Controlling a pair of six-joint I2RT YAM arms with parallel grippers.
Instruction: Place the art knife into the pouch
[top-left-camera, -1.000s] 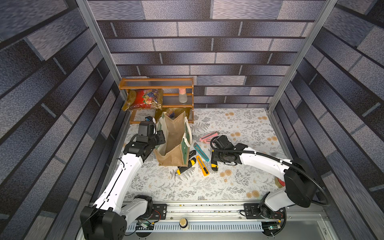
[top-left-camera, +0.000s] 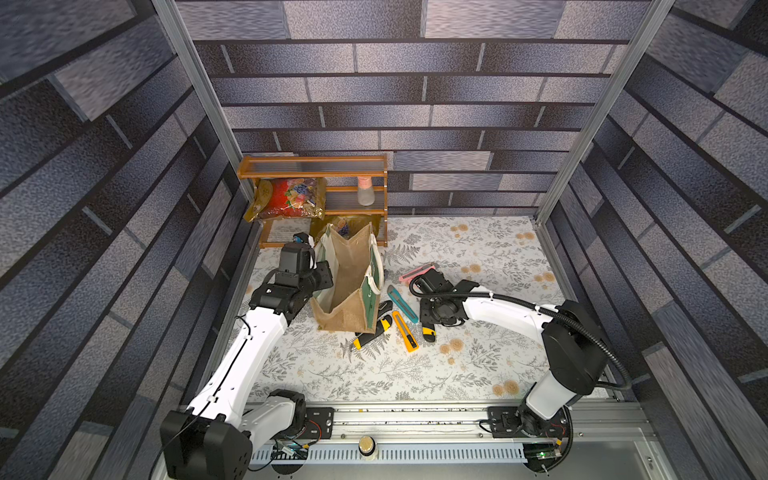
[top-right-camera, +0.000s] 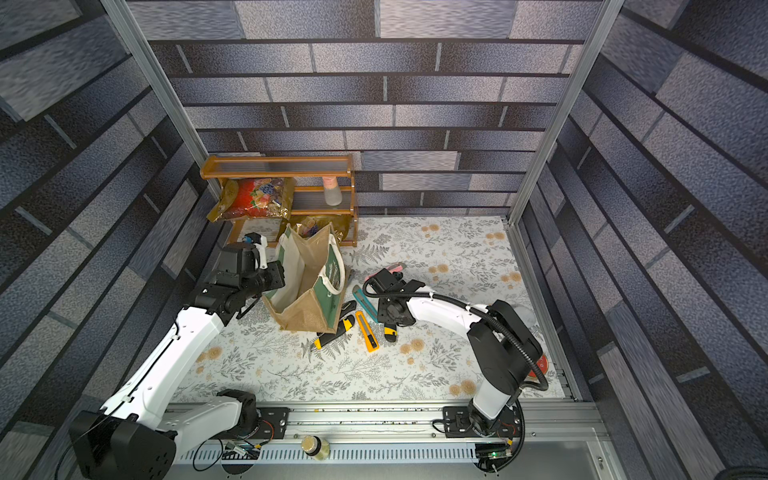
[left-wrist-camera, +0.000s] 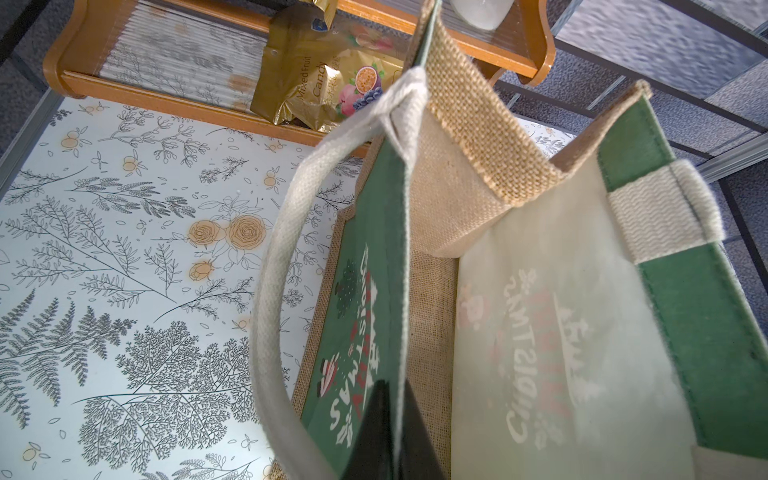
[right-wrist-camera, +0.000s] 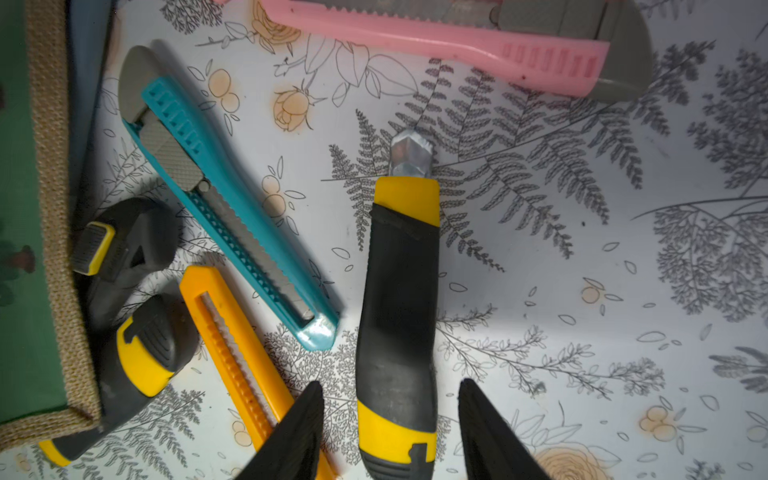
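Note:
The tan-and-green pouch stands open at centre left. My left gripper is shut at its side wall, beside the white handle; whether fabric is between the fingers is unclear. My right gripper is part open above a black-and-yellow art knife, the handle end lying between its fingertips in view. Around it lie a teal knife, an orange knife, a pink knife and more black-and-yellow knives.
A wooden shelf with candy bags and a bottle stands at the back left. The table is clear at back right and front. A red round object sits at the right edge.
My right arm has shifted left, its gripper now further over the knives. My left arm stays at the pouch, almost unmoved.

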